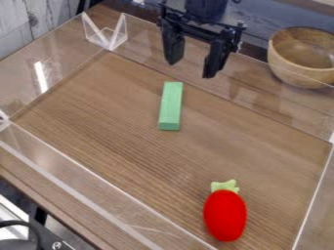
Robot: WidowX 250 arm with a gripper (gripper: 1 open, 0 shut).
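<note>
My dark gripper (196,51) hangs at the top centre of the camera view, open, its two fingers spread with nothing visible between them. Below it on the wooden surface lies a light green bar (170,105). A red object with a pale green top (225,215) lies near the bottom right.
A wooden bowl (299,51) sits at the upper right. A clear plastic V-shaped piece (107,31) stands at the upper left edge. The middle and left of the wooden surface (104,156) are mostly bare.
</note>
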